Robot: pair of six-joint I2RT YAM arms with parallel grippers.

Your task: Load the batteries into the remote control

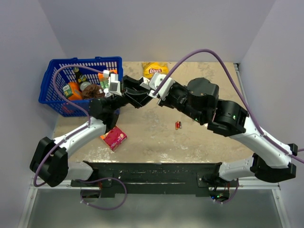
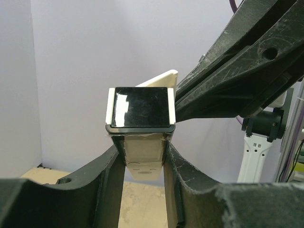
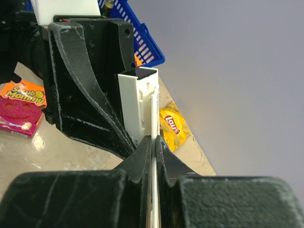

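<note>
The white remote control (image 2: 140,107) is raised above the table, its black-capped end facing the left wrist camera, with my left gripper shut on it. In the right wrist view it stands upright (image 3: 133,104), and my right gripper is shut on a thin white piece along its side, which looks like the battery cover. The two grippers meet at the top centre of the top view. Loose batteries (image 1: 178,125) lie on the table below, right of centre.
A blue basket of items (image 1: 52,85) stands at the back left. A yellow Lay's bag (image 1: 155,68) lies at the back, a pink packet (image 1: 114,137) at the left. The middle and right of the table (image 1: 213,142) are largely clear.
</note>
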